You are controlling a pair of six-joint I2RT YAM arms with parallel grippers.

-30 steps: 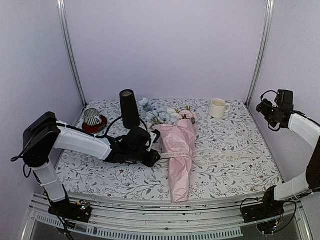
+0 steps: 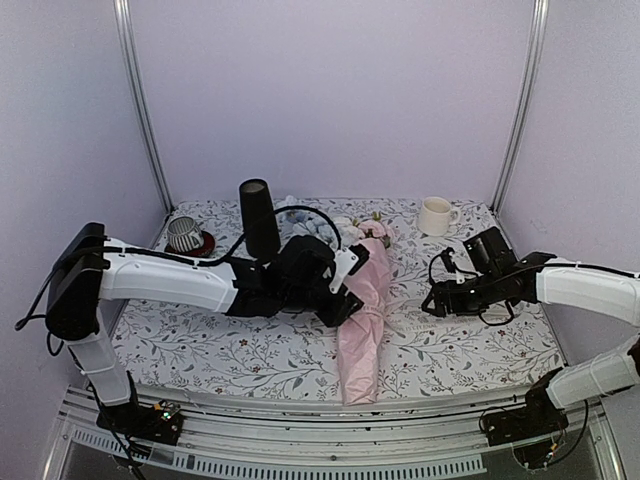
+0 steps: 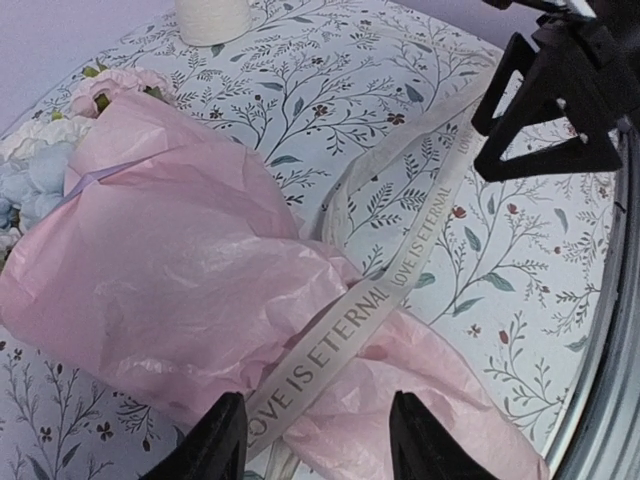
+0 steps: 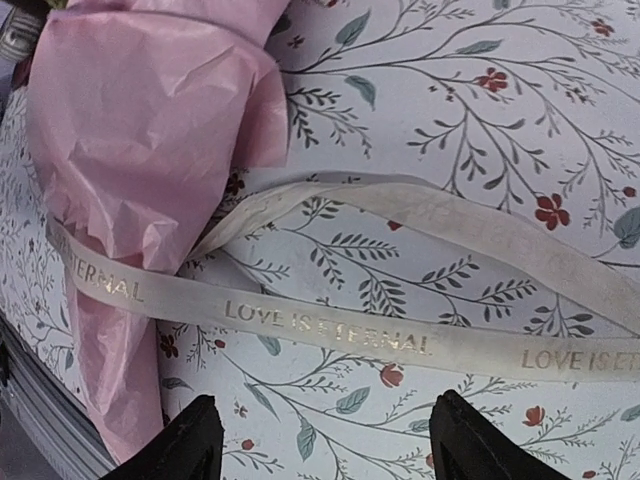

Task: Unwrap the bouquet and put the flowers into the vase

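A bouquet in pink paper (image 2: 362,340) lies on the table with its blossoms (image 2: 374,229) toward the back. Around it runs a cream ribbon (image 3: 320,345) lettered "LOVE IS ETERNAL", with loose tails (image 4: 440,335) stretching right. Behind and left of the bouquet stands a tall black vase (image 2: 258,220). My left gripper (image 2: 345,312) hovers over the wrapped bouquet; in its wrist view the fingers are apart, with the ribbon and paper beyond them. To the right, my right gripper (image 2: 432,303) is above the ribbon tails, its fingers apart and nothing held.
A white mug (image 2: 436,216) stands at the back right. At the back left a striped cup (image 2: 185,234) is on a dark red saucer (image 2: 190,254). The front right of the patterned table is clear.
My left gripper has moved right, from beside the bouquet to over its wrapping. My right arm has come down and left from the right wall toward the ribbon tails. The bouquet has stayed put.
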